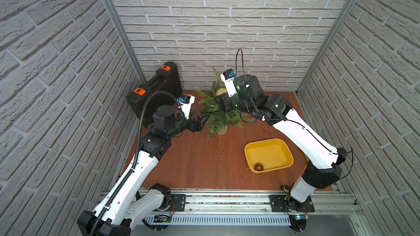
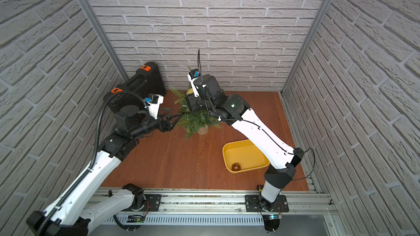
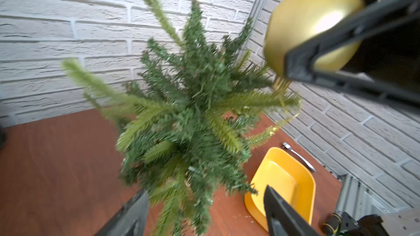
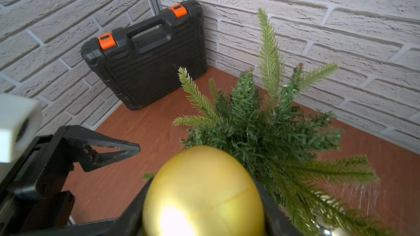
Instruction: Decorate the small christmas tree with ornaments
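Observation:
The small green tree (image 3: pixel 192 100) stands toward the back middle of the table. A large gold ball ornament (image 4: pixel 203 192) is between the fingers of my right gripper (image 1: pixel 222 101), beside the tree's upper right side. In the left wrist view its gold string (image 3: pixel 281 85) hangs down by a right-hand branch; whether it loops the branch is unclear. Left of the tree, my left gripper (image 1: pixel 202 122) has its fingers (image 3: pixel 131 214) apart, with nothing between them and foliage behind. Low on the tree, something shiny and silvery (image 4: pixel 328 229) is partly hidden.
A yellow tray (image 1: pixel 280 141) at the front right holds one reddish-brown ball (image 1: pixel 258 166). The black case (image 4: pixel 153 56) stands at the back left. Both grippers are near each other around the tree. The front middle of the table is bare.

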